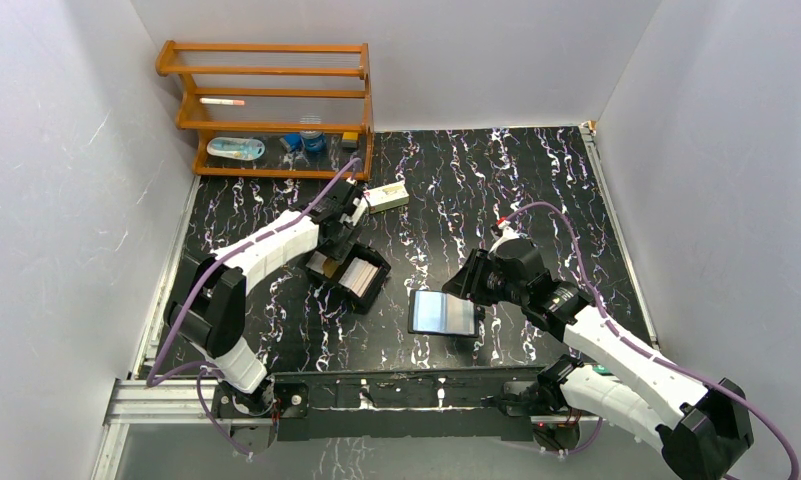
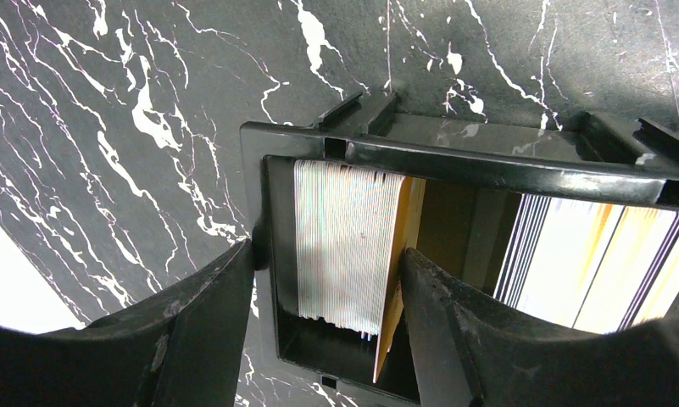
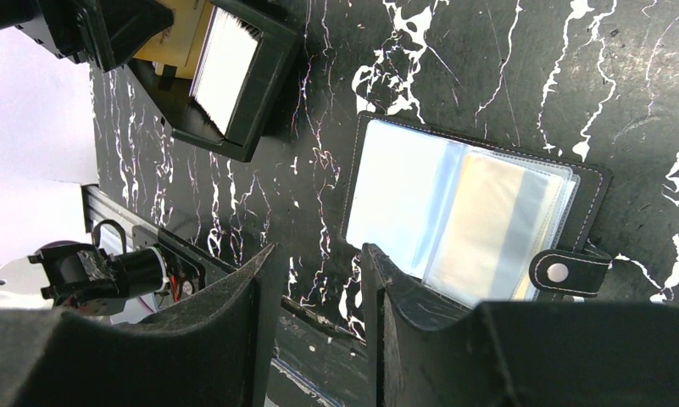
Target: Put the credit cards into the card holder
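Note:
White cards (image 2: 344, 246) stand packed on edge in the left bay of a black box (image 2: 454, 161), a gold card (image 2: 395, 280) leaning at their right side. Over this bay my left gripper is part open. One finger overlaps the box's left wall; the other is at the gold card's edge, contact unclear. More cards (image 2: 590, 263) fill the right bay. The card holder (image 3: 467, 212) lies open flat on the table, clear sleeves showing and its snap strap (image 3: 570, 273) undone. My right gripper stands open and empty near the holder.
A small pale box (image 1: 386, 196) lies behind the left gripper. At the back left stands a wooden rack (image 1: 268, 126) with several small items. The table's (image 1: 476, 180) back middle and right are clear.

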